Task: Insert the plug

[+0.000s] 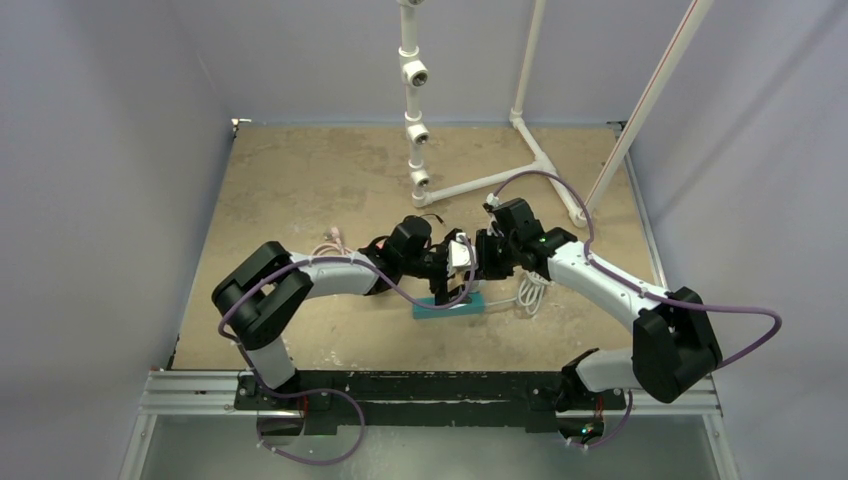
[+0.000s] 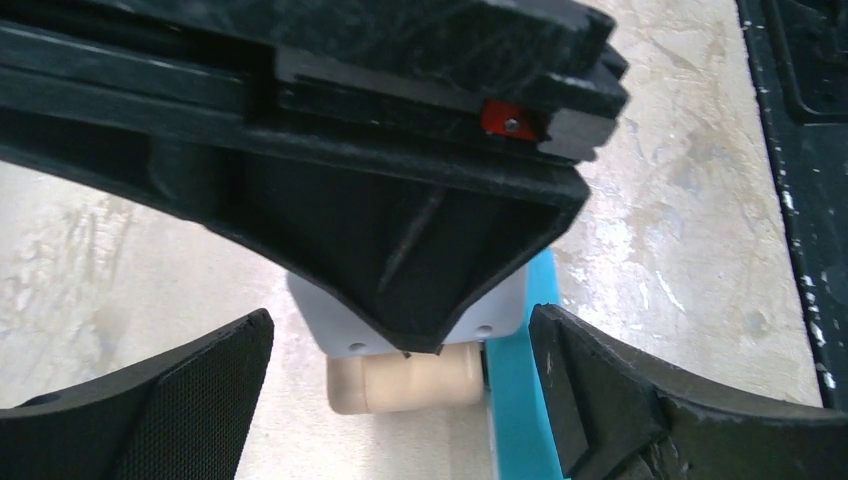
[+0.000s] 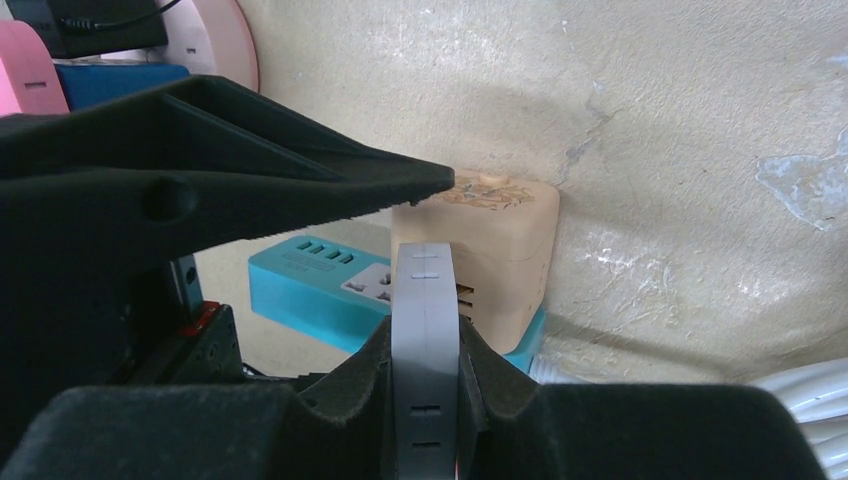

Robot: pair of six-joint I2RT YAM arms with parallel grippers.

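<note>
My right gripper (image 1: 485, 255) is shut on a grey plug (image 3: 425, 330), held above a beige block (image 3: 500, 245) with gold pins or slots partly hidden behind it. Beneath them lies the teal power strip (image 1: 435, 311), its sockets visible in the right wrist view. My left gripper stands open around the beige block, its fingers on either side; in the left wrist view the right gripper and grey plug are over the block. Whether the block touches the strip's sockets I cannot tell.
A coiled white cable (image 1: 532, 292) lies right of the strip, a pink cable (image 1: 330, 247) and pink objects (image 3: 215, 40) to the left. A white pipe frame (image 1: 475, 185) stands behind. The table's front left is clear.
</note>
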